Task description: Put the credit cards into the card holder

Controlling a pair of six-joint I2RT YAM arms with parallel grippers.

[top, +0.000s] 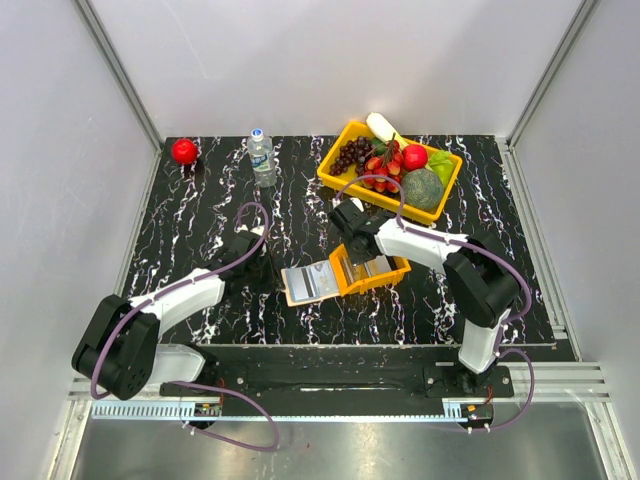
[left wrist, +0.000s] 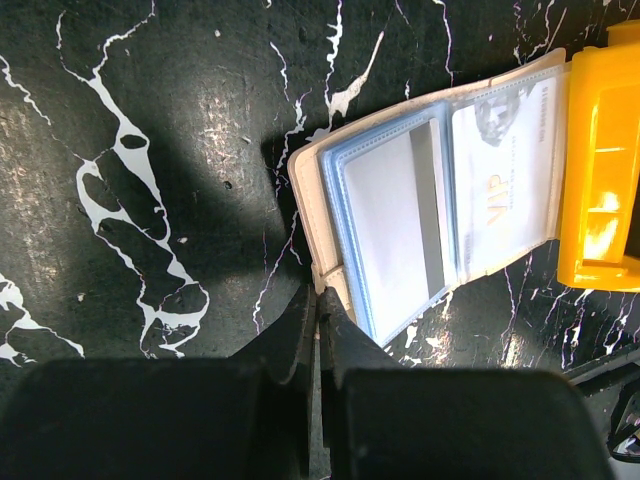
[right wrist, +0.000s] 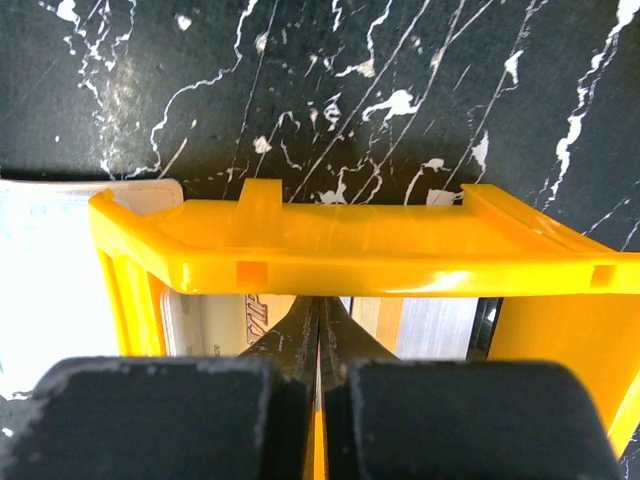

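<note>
The open card holder [top: 310, 282] lies flat at the centre; in the left wrist view its blue-edged sleeve [left wrist: 388, 225] shows a white card with a grey stripe, beside a clear sleeve with a VIP card [left wrist: 500, 170]. My left gripper is shut at the holder's near edge, nothing clearly between its fingers. A yellow box [right wrist: 360, 245] holds several cards [right wrist: 432, 328] standing in it. My right gripper is shut over the box, among the cards, with nothing visible between its fingers.
A yellow basket of fruit and vegetables [top: 330, 177] stands at the back right, a water bottle [top: 262, 160] at the back centre-left, a red ball [top: 184, 151] at the back left. The left side of the black marble table is clear except for the red ball and the water bottle.
</note>
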